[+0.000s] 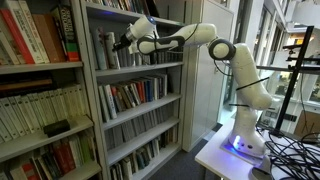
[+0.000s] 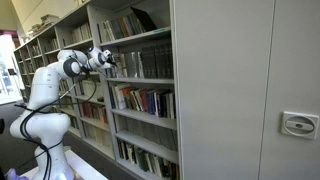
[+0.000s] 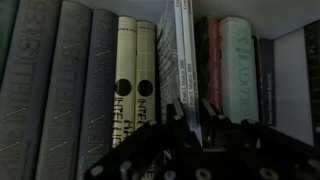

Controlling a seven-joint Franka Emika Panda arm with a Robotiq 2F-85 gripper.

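My gripper is at the bottom of the wrist view, reaching up to a row of upright books. It is shut on thin white books [image 3: 187, 55], their narrow spines running up between its fingertips. To their left are cream volumes [image 3: 124, 70] with black dots, then grey volumes [image 3: 64, 85]. A dark red book [image 3: 209, 60] and a pale green book [image 3: 237, 65] stand to their right. In exterior view 1 the gripper [image 1: 122, 44] is small against the upper shelf, and its hold is too small to make out there.
The bookcase has more filled shelves below, including a row of mixed books [image 1: 135, 95]. A shelf board [image 1: 140, 70] runs beneath the level of the gripper. A white table [image 1: 225, 160] stands by the arm's base. Open floor lies between bookcase and table.
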